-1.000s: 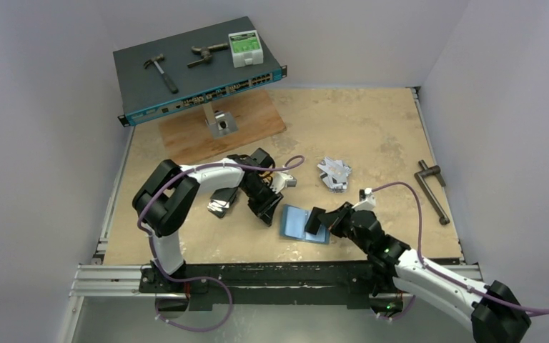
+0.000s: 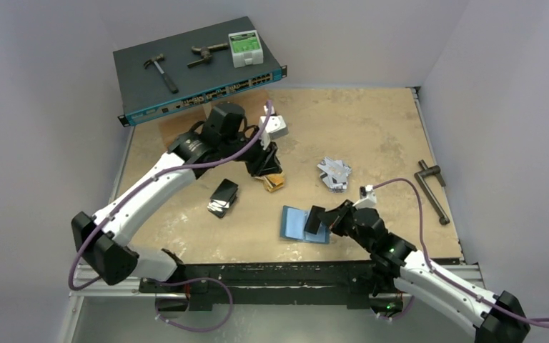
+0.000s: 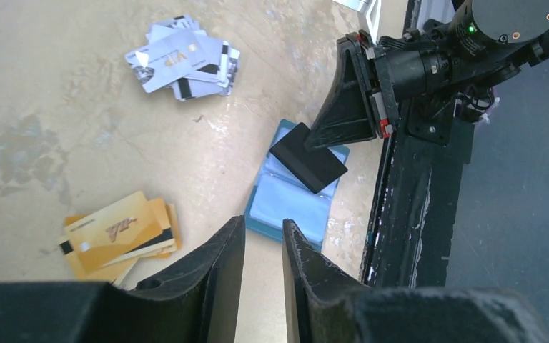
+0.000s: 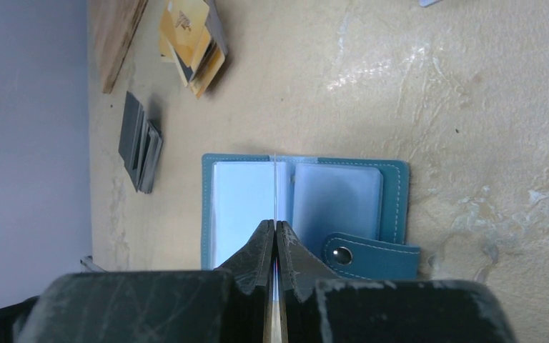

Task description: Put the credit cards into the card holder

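Observation:
The blue card holder point(image 2: 294, 221) lies spread open near the table's front edge. Over its right half is a black card point(image 3: 307, 158), with my right gripper point(image 2: 329, 221) shut on one end of it. From the right wrist view that card shows only as a thin upright edge point(image 4: 275, 189), above the holder's pockets. My left gripper is part open and empty, above the table close to the gold cards point(image 3: 120, 232). Silver cards point(image 2: 334, 174) lie in a fanned pile behind the holder. A pile of black cards point(image 2: 223, 198) sits to the left.
At the back left stands a dark rack box point(image 2: 179, 64) carrying hammers and a white-green box point(image 2: 246, 48). A metal tool point(image 2: 434, 191) rests by the right edge. The table's back right is clear.
My left arm has swung up and back, from beside the holder to over the gold cards, uncovering the black pile. My right gripper and its card have stayed put.

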